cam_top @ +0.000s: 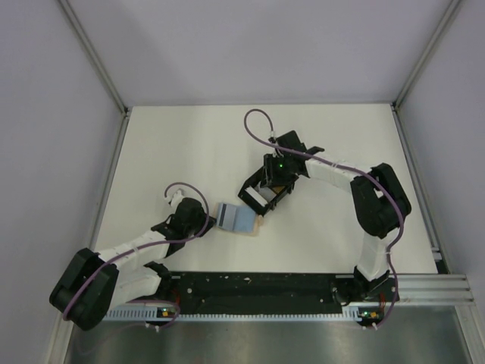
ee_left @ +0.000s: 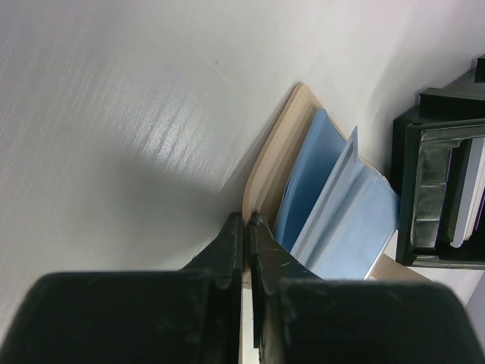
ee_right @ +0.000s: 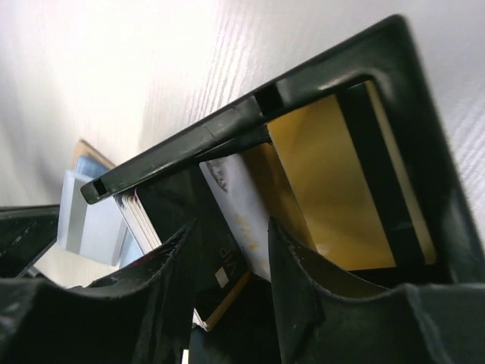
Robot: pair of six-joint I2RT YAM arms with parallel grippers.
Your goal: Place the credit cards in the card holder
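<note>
My left gripper is shut at the edge of the tan and blue card holder (ee_left: 348,227) on the table; whether anything sits between its fingers is unclear. The black tray (ee_right: 413,91) lies up and right of the holder in the top view and holds black, gold and white cards. My right gripper is over the tray, part open, its fingers around the white card (ee_right: 227,189) beside a black card (ee_right: 170,205). A gold card (ee_right: 318,167) lies to its right.
The white table (cam_top: 182,136) is clear behind both arms and at the right side.
</note>
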